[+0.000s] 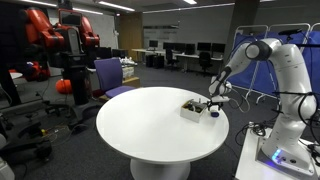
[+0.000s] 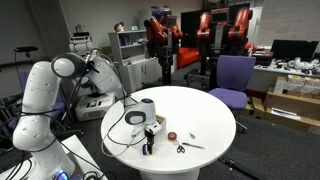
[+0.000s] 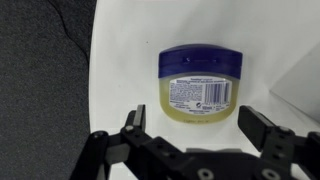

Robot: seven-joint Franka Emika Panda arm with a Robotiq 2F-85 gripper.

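A small jar (image 3: 200,95) with a dark blue lid and a yellowish, barcoded body shows in the wrist view. It lies on the white table (image 3: 125,60) near the edge. My gripper is open, one finger on each side of the jar's lower end in this view. Nothing is clamped between the fingers. Exterior view 1 has the dark jar (image 1: 214,114) right of the white box, with the gripper (image 1: 213,102) just above it. The remaining height above the jar is hard to judge.
A white open box (image 1: 191,113) with dark items stands close beside the jar; its wall (image 3: 300,85) fills the wrist view's right side. A red roll (image 2: 172,136), scissors (image 2: 181,149) and a thin tool (image 2: 193,135) lie elsewhere. Much of the table is bare.
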